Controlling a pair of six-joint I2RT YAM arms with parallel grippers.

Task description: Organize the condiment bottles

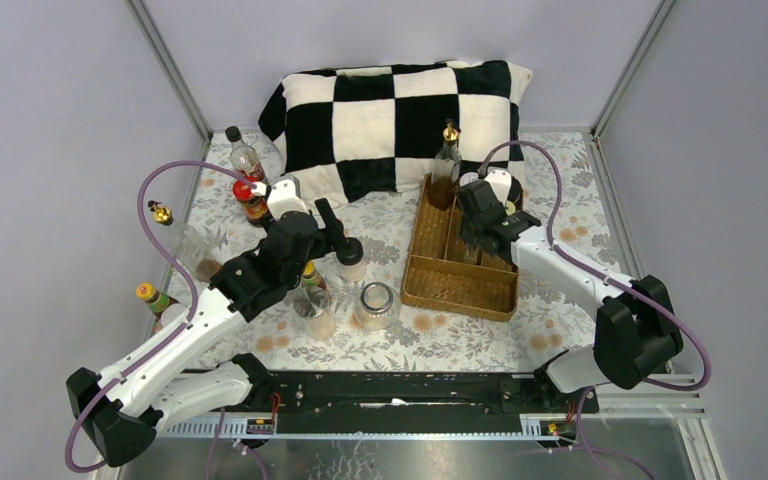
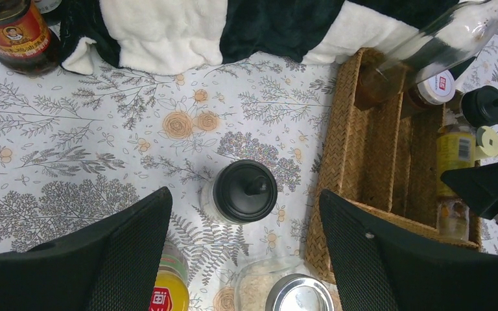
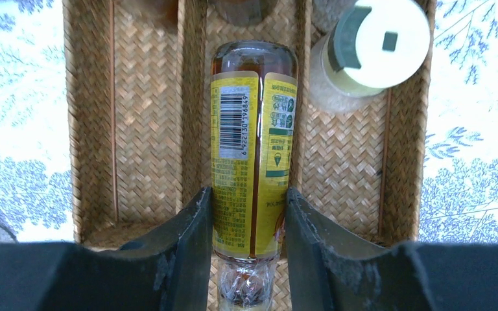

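Note:
A yellow-labelled bottle (image 3: 253,155) with brown liquid lies lengthwise over the middle compartment of the woven tray (image 3: 412,194). My right gripper is shut on it, a finger against each side; whether the bottle touches the tray floor I cannot tell. My left gripper is part open, its fingers apart and nothing held. Below it, in the left wrist view, is a black-lidded jar (image 2: 245,192). A yellow-capped bottle (image 2: 170,285) and a glass jar (image 2: 301,295) stand nearer the front.
At the tray's back left stands a tall glass bottle (image 1: 447,165). Along the table's left are a red-capped jar (image 1: 250,203), a gold-topped bottle (image 1: 190,245) and a green-labelled bottle (image 1: 153,298). A checked cushion (image 1: 395,120) fills the back. The tray's front compartment (image 1: 460,285) is empty.

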